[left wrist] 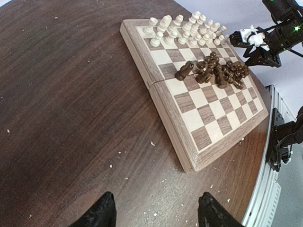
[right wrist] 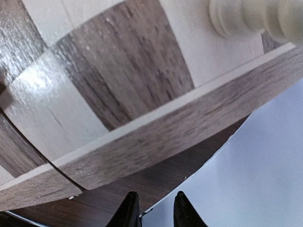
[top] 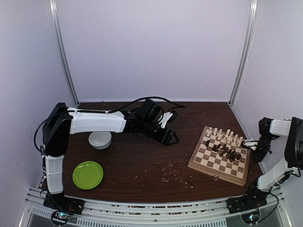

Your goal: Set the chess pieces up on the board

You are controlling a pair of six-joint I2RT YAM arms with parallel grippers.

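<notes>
On the right side of the table lies the chessboard (top: 208,161). White pieces (left wrist: 185,29) stand in two rows along its far end. The dark pieces (left wrist: 222,71) are mostly heaped and toppled around the middle squares, while one dark piece (left wrist: 184,71) leans apart from the heap. My left gripper is open over the table left of the board, its fingers apart and empty. Beyond the board's right edge hovers my right gripper, also open with nothing between its fingers. A blurred white piece (right wrist: 255,19) shows close in the right wrist view.
A white bowl (top: 100,139) and a green plate (top: 88,175) sit at the left. Small light bits (top: 171,172) are scattered left of the board. The side wall (right wrist: 255,184) is close to my right gripper. Mid-table is mostly clear.
</notes>
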